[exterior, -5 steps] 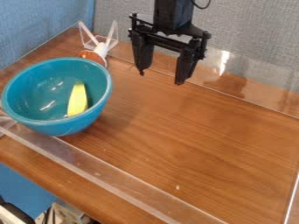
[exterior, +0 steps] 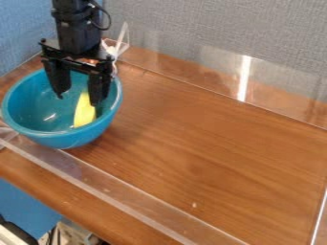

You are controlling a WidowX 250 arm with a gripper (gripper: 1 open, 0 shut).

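Note:
My black gripper [exterior: 76, 78] is open above the blue bowl [exterior: 61, 129] at the left of the camera view, its fingers reaching down over the bowl. Inside the bowl a yellow elongated object [exterior: 84, 113] lies toward the right, just below the fingers; I cannot tell whether they touch it.
The wooden table [exterior: 211, 163] is bare across the middle and right. Its near-left edge crosses the lower left, with a blue surface below. A white object behind the gripper is mostly hidden. Grey walls stand at the back.
My gripper has moved left from the back middle of the table and down over the blue bowl. The bowl and yellow object look unmoved.

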